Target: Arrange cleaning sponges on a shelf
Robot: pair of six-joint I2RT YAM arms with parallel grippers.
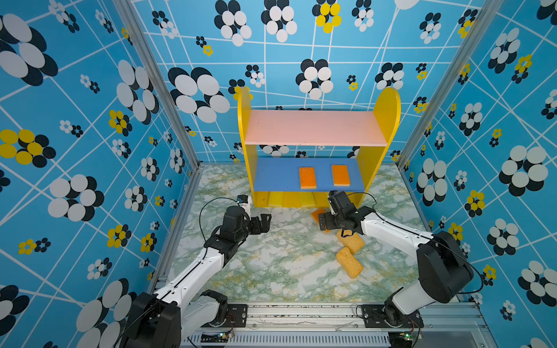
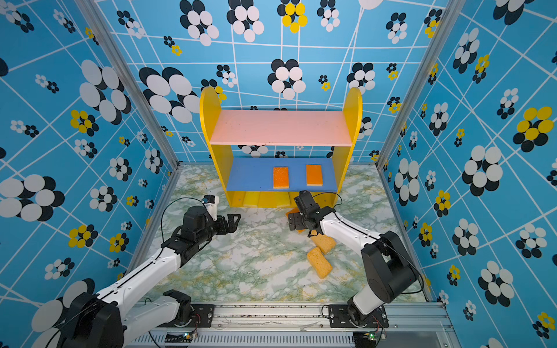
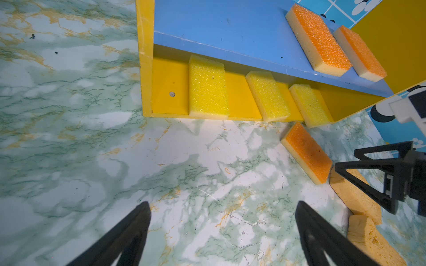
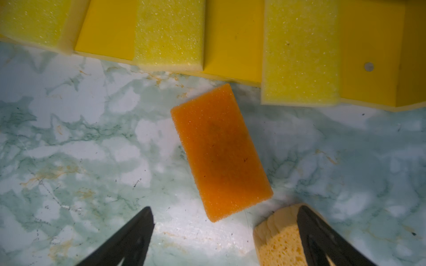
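Two orange sponges [image 1: 307, 177] [image 1: 340, 175] lie on the blue shelf [image 1: 275, 174]. Several yellow sponges [image 3: 208, 87] fill part of the bottom level. An orange sponge [image 4: 221, 150] lies on the floor before the shelf, with two tan sponges [image 1: 349, 264] [image 1: 352, 242] nearer the front. My right gripper [image 1: 325, 220] hangs open over that orange sponge, which sits between and beyond its fingers in the right wrist view. My left gripper [image 1: 261, 225] stands open and empty left of it, in front of the shelf's left part.
The pink top shelf [image 1: 313, 124] is bare, as is the left part of the blue shelf. The marble floor [image 1: 272, 261] is clear at the middle and left. Patterned walls enclose the area.
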